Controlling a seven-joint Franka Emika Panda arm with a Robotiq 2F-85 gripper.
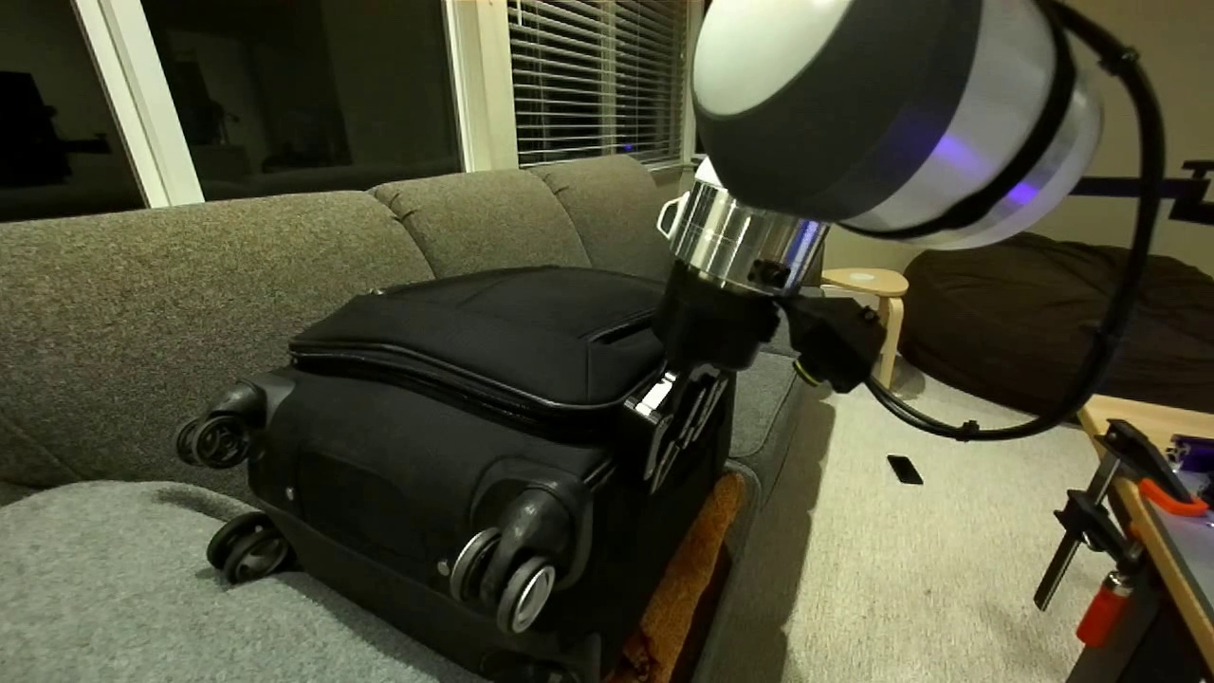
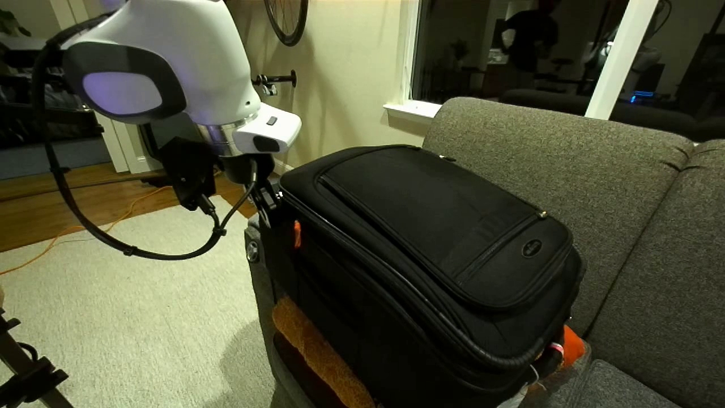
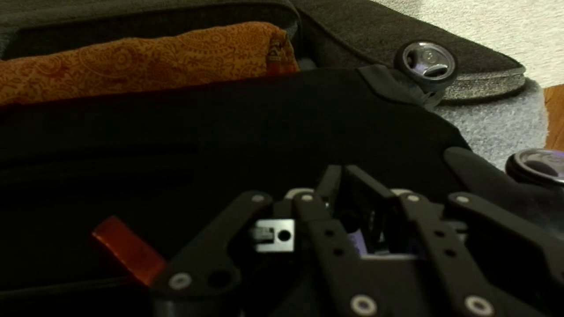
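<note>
A black soft-sided suitcase (image 1: 387,427) lies flat on the grey couch, its wheels facing exterior view 1. My gripper is at the suitcase's upper side edge, near the wheeled end, pointing down. In the wrist view its fingertips are drawn close together over the black fabric. Whatever thin piece sits between them is too dark and blurred to make out. From exterior view 2, the suitcase corner partly hides the fingers (image 2: 266,204). An orange-red pull tab (image 3: 129,251) hangs on the suitcase side, left of my fingers and apart from their tips.
Orange patterned cloth (image 3: 158,66) lies under the suitcase along the couch's front edge. Wheels (image 1: 506,575) jut out close to my gripper. The couch backrest (image 1: 205,296) rises behind. Open carpet (image 1: 888,569) lies in front, with a clamped table (image 1: 1161,546) beyond it.
</note>
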